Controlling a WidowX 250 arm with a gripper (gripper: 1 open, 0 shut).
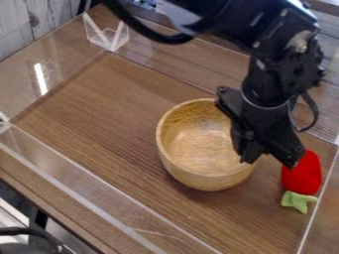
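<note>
A light wooden bowl [192, 144] sits on the table. My black gripper [260, 143] hangs over the right part of the bowl, shut, with nothing visible between its fingers. Right of the bowl, partly behind the gripper, lies a red object [302, 177] with a green top [296, 200] pointing toward the front.
The wooden table [93, 119] is clear to the left of the bowl. A clear plastic piece [106, 33] stands at the back left. Black cables show at the bottom left, off the table.
</note>
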